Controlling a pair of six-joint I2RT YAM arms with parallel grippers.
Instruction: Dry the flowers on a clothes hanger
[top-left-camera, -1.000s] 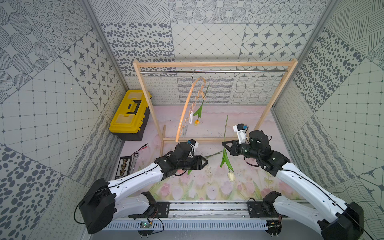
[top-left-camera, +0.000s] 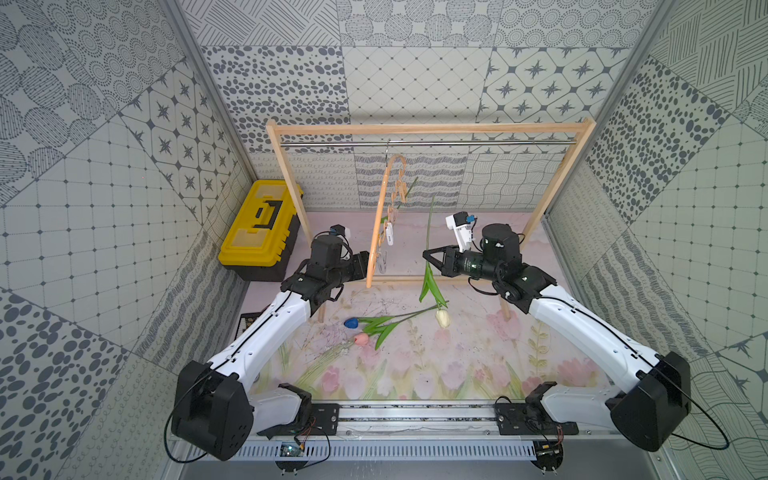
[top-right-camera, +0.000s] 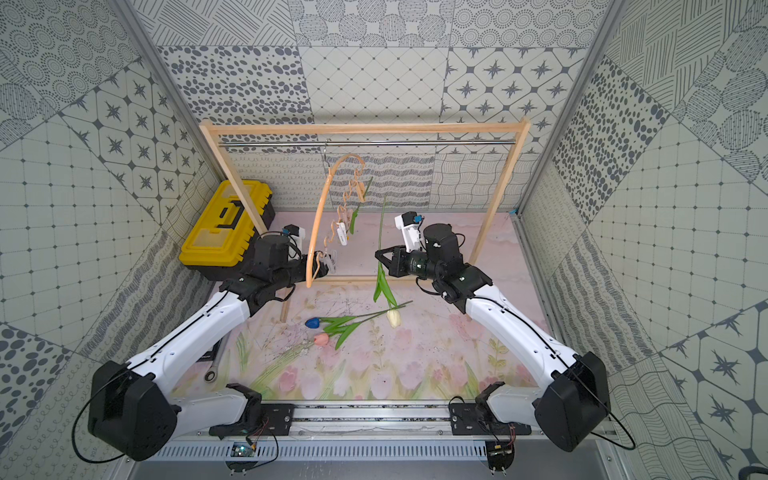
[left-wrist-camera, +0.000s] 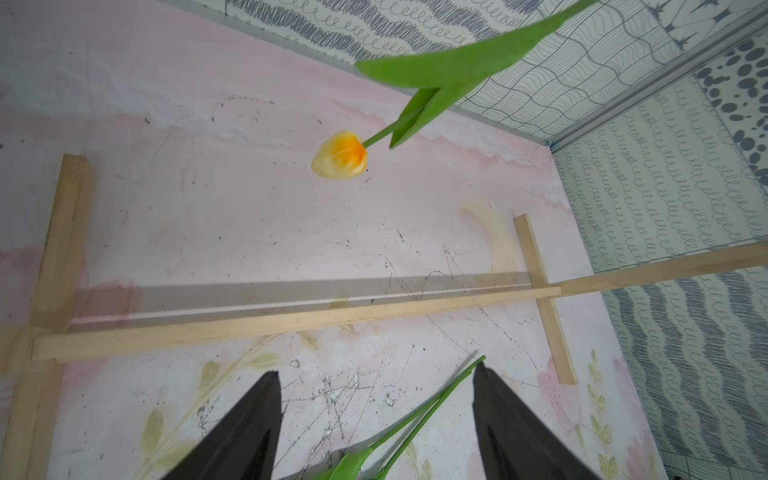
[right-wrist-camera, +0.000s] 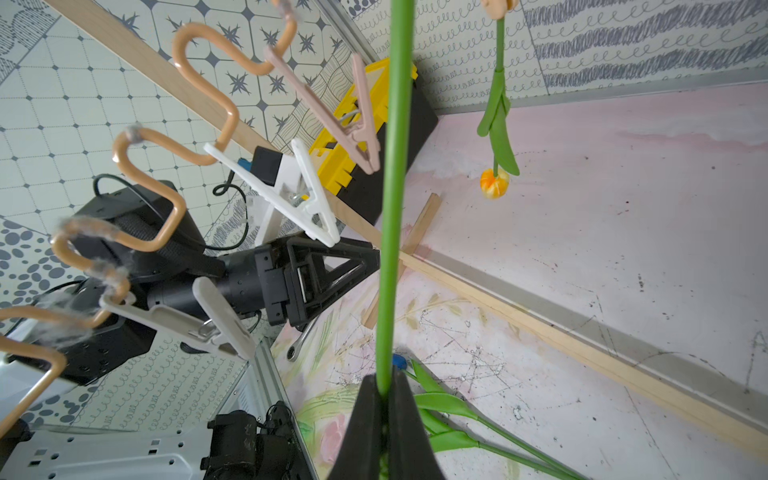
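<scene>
A white tulip (top-left-camera: 442, 318) hangs head down from my right gripper (top-left-camera: 434, 259), which is shut on its green stem (right-wrist-camera: 391, 200). To its left, an orange hanger (top-left-camera: 379, 212) dangles from the rack's metal rod (top-left-camera: 480, 142), with clothespins along its lower edge, among them a white clothespin (top-right-camera: 342, 233). A yellow-orange tulip (right-wrist-camera: 494, 183) hangs head down at the hanger's far end. My left gripper is part open beside the hanger's near end, its fingers apart and empty. On the table lie a blue tulip (top-left-camera: 352, 323) and a pink tulip (top-left-camera: 361, 339).
The rack's wooden bottom bar (left-wrist-camera: 280, 323) crosses the table. A yellow and black toolbox (top-left-camera: 262, 224) stands at the back left, and a wrench (top-right-camera: 210, 374) lies near the left arm. Free room lies right of the hanger beneath the rod.
Both arms have moved up and away from the front edge. My left gripper went left to the hanger's near end; the right one carried the white tulip left and toward the rack. The hanger has swung.
</scene>
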